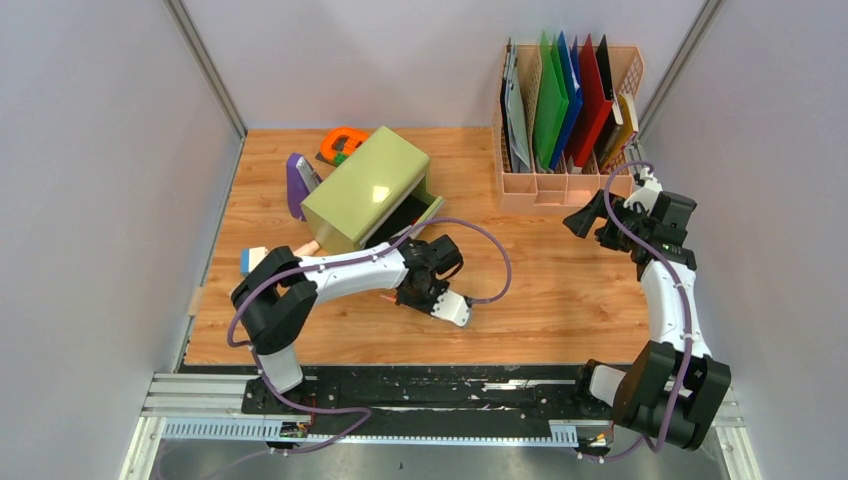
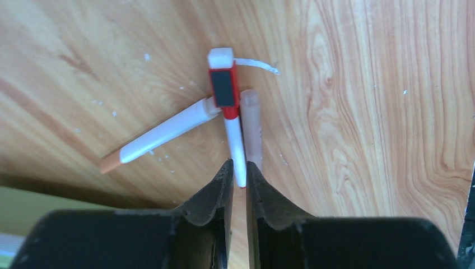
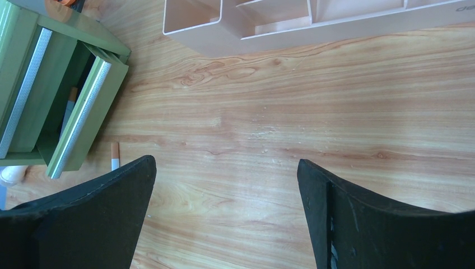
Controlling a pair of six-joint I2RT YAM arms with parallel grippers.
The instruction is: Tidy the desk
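Note:
My left gripper (image 1: 410, 300) is low over the desk by the green drawer box (image 1: 365, 180). In the left wrist view its fingers (image 2: 190, 224) are closed together; whatever is between them is hard to make out. Just beyond their tips lie a red-and-white item with a white block end (image 2: 224, 84), a clear-looking stick (image 2: 252, 123) and a white marker (image 2: 162, 131). The drawer (image 3: 84, 117) stands pulled out, with a pen (image 3: 69, 106) inside. My right gripper is open at the desk's right side, nothing between its fingers.
A pink organizer (image 1: 535, 200) with folders stands at the back right. A purple item (image 1: 298, 190) and an orange item (image 1: 340, 136) sit behind the box, a small white-blue item (image 1: 253, 258) at left. The middle right of the desk is clear.

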